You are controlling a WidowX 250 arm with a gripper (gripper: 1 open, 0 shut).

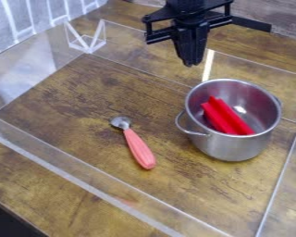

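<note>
My black gripper (191,33) hangs at the top centre, above and behind a steel pot (203,143); whether its fingers are open or shut is hard to tell, and nothing shows held. A red object (226,118) lies inside the pot. A pink-handled tool (138,146) with a metal head lies on the wooden table to the left of the pot.
A white wire-like shape (86,42) stands at the back left. Clear plastic edges run along the left and front. The wooden table (64,111) is bare around the left and middle except for the pink-handled tool.
</note>
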